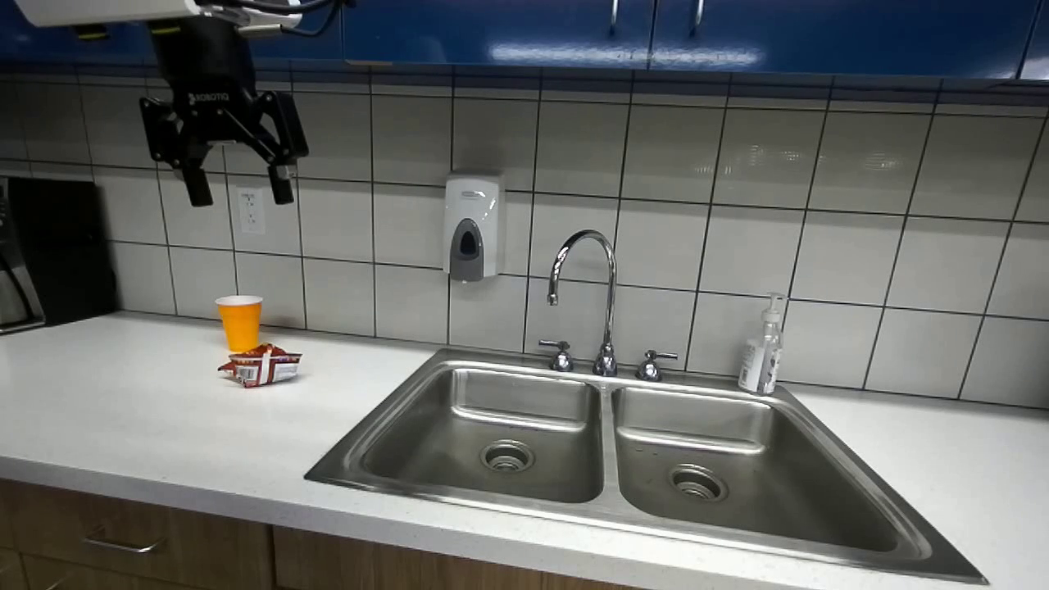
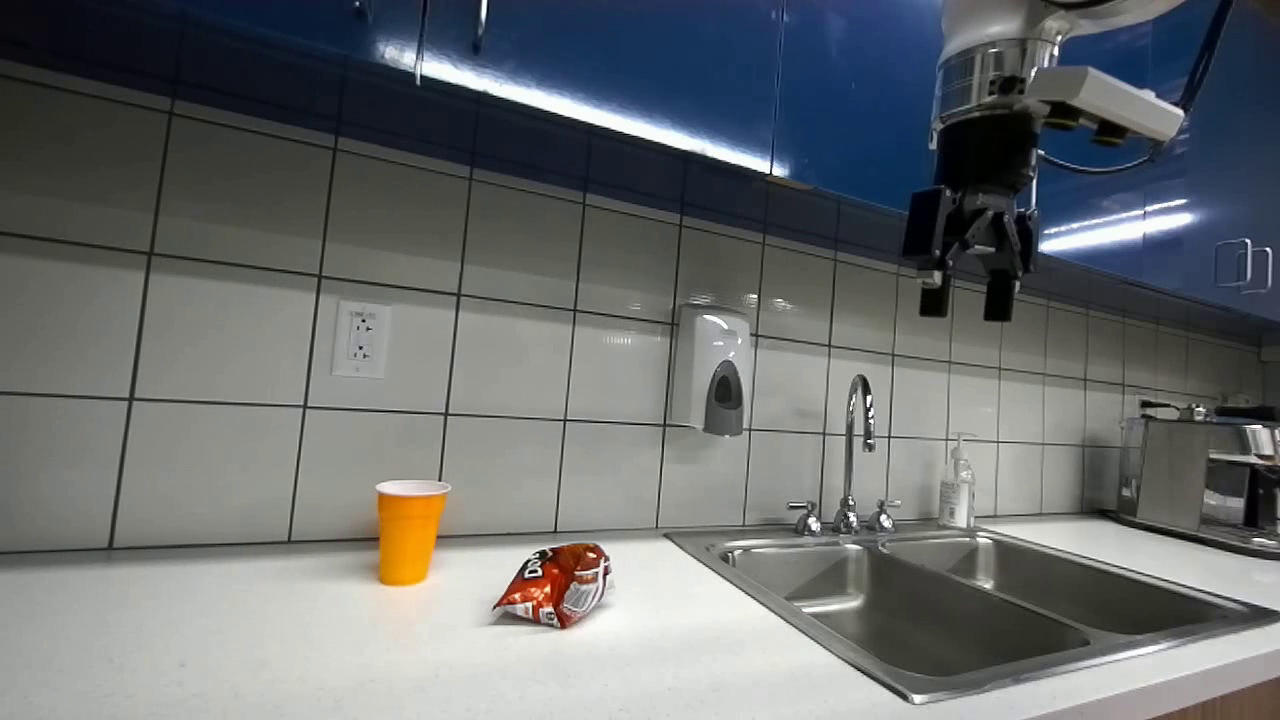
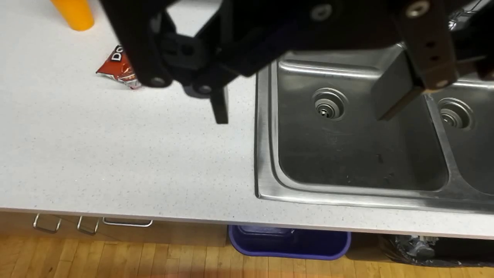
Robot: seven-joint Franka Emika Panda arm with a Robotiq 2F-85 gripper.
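Observation:
My gripper [image 1: 241, 200] is open high above the counter, its two fingers spread and nothing between them. In the second exterior view the gripper [image 2: 967, 302] hangs well above the worktop. A red chip bag [image 2: 558, 584] lies crumpled on the white counter, left of the sink. Beside it an orange cup [image 2: 408, 534] stands upright, nearer the wall in the first exterior view. From the wrist, part of the bag [image 3: 118, 69] shows past a dark finger linkage, and only the lower end of the cup [image 3: 76, 14] is visible at the top left.
A double steel sink [image 1: 607, 462] is set into the counter, with a tall faucet [image 1: 610, 305] and a soap bottle [image 1: 762, 354] behind it. A soap dispenser [image 1: 474, 228] hangs on the tiles. Clear worktop lies in front of the bag. Below the edge sits a purple bin [image 3: 289, 252].

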